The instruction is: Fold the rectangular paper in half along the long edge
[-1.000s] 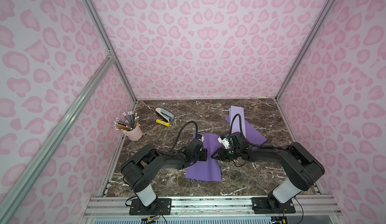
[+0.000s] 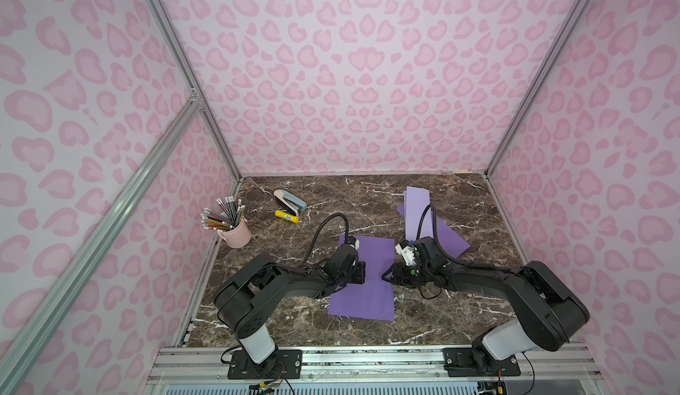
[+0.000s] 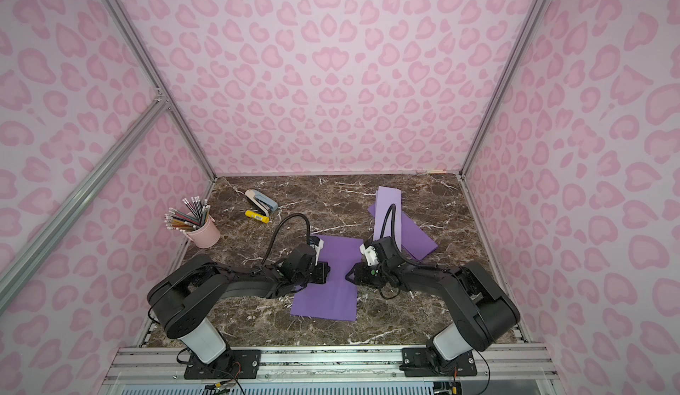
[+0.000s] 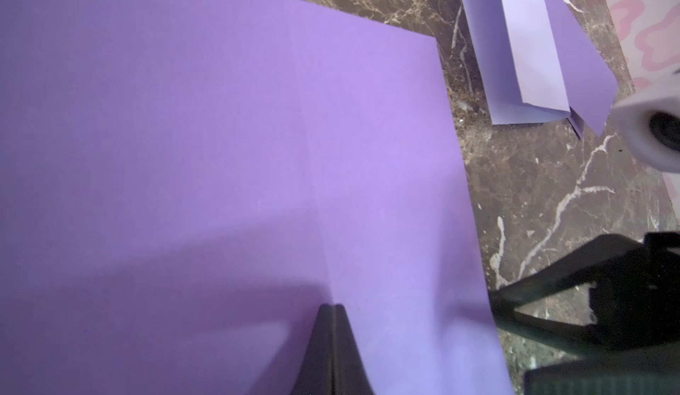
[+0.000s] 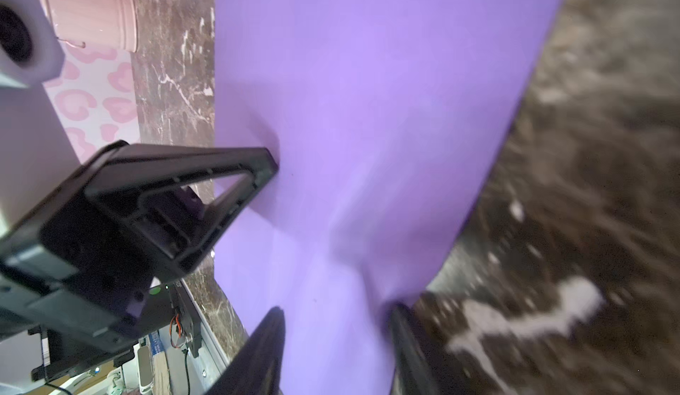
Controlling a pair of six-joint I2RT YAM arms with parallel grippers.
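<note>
A purple rectangular sheet of paper (image 2: 379,299) lies unfolded on the marble table, a faint lengthwise line running through it in the left wrist view. My left gripper is shut, its tips over the sheet right of its middle; nothing shows between them. At the sheet's right long edge, my right gripper stands open. Its fingers (image 5: 262,345) straddle a raised, wrinkled stretch of paper in the right wrist view, one of them by the edge. Whether they touch the sheet is hard to tell through the blur.
Folded purple papers (image 2: 418,210) lie at the back right, behind my right arm. A stapler (image 2: 290,201), a yellow glue stick (image 2: 286,216) and a pink cup of pencils (image 2: 237,234) stand at the left. The back middle of the table is bare.
My right gripper moved rightward. The sheet's right side, bulged earlier, flattened out, and the sheet shifted slightly. My left arm stayed still.
</note>
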